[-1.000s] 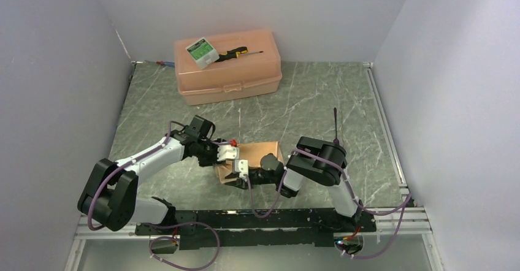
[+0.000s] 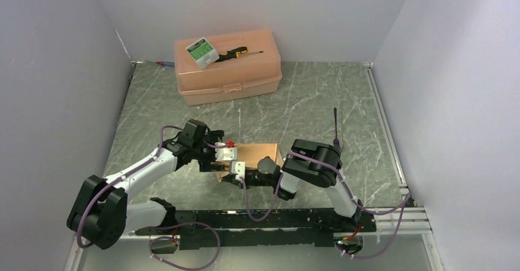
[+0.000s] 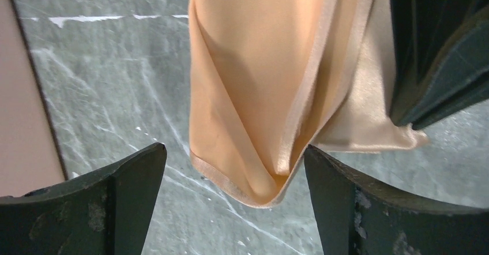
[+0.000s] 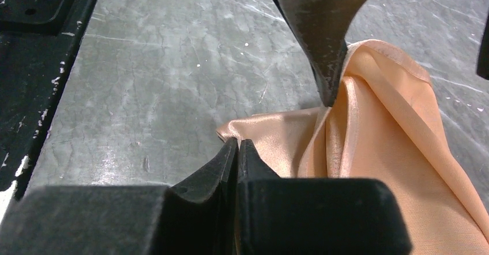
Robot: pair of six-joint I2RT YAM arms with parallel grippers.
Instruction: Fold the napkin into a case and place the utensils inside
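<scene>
The peach napkin lies at the front middle of the table, its left end folded up in layers, as the left wrist view shows. My left gripper stands open over that folded end, fingers apart either side of it. My right gripper is shut on the napkin near a pale corner, beside the layered fold. A dark utensil lies on the right side of the table, partly hidden by my right arm.
A pink toolbox with a screwdriver and a small box on its lid stands at the back. The marble table is clear between toolbox and arms.
My left gripper and arm have drawn slightly left and toward the front. My right arm has shifted slightly left since a second ago.
</scene>
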